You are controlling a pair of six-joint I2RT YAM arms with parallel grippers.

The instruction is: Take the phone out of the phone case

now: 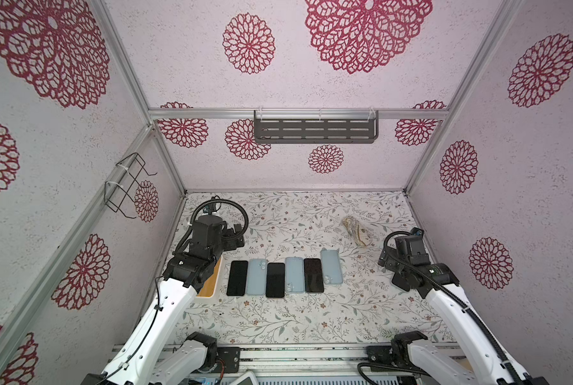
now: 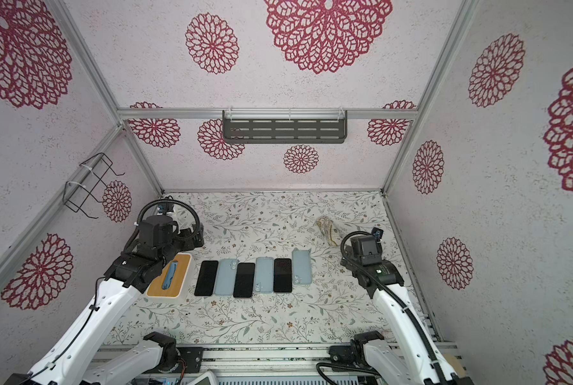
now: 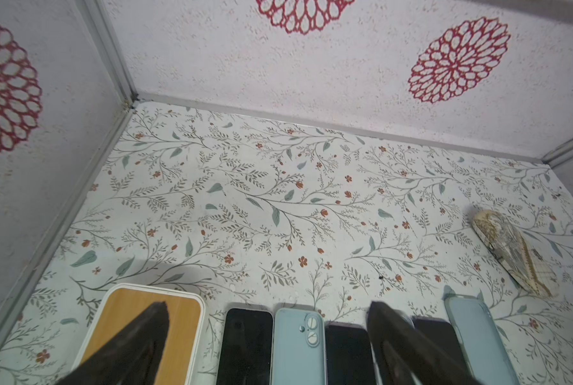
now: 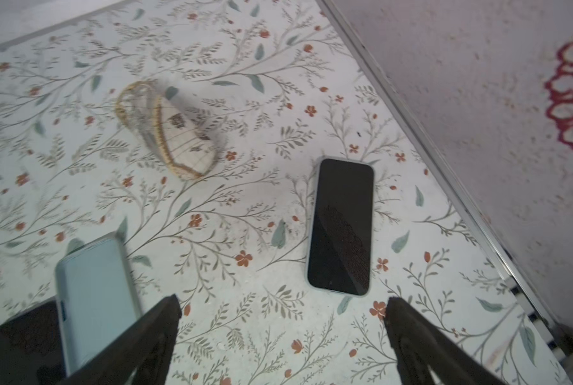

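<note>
Black phones (image 1: 237,278) and pale blue cases (image 1: 256,277) alternate in a row on the floral mat, the rightmost case (image 2: 302,266) at the row's end. A separate black phone (image 4: 339,224) lies at the right, beneath my right gripper. My left gripper hovers at the left, above the back of an orange tray (image 3: 142,320) with a blue object (image 2: 169,274) on it. Both grippers stand open with nothing between their fingers. Whether any phone sits inside a case is hard to tell.
A crumpled beige bag (image 1: 357,231) lies behind the row at the right. The back of the mat is otherwise clear. Walls surround the workspace, with a grey shelf (image 1: 315,131) on the back rail and a wire rack (image 1: 126,184) on the left.
</note>
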